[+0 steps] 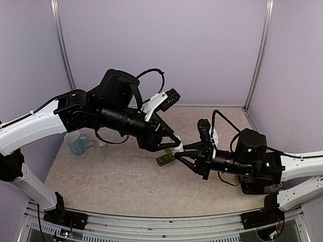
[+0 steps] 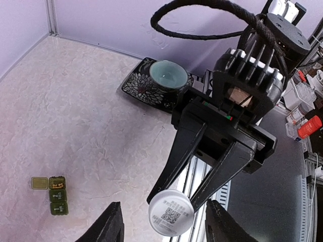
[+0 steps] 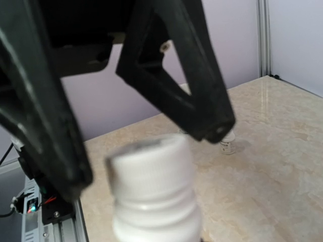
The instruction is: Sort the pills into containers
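A white pill bottle with a ribbed cap (image 3: 151, 169) is held up above the table. My right gripper is shut on its body, as the left wrist view shows. My left gripper reaches over the cap from above and stands open, one finger (image 3: 70, 166) on each side of it, with visible gaps. In the top view the two grippers meet around the bottle (image 1: 178, 145). A small green compartment box (image 2: 58, 195) lies on the table beyond them. The right gripper's own fingers are out of sight in the right wrist view.
A second small white bottle (image 1: 103, 145) stands near a blue mug (image 1: 75, 143) at left. At right, a black patterned plate with a teal cup (image 2: 168, 74) sits under the right arm. The table's front middle is clear.
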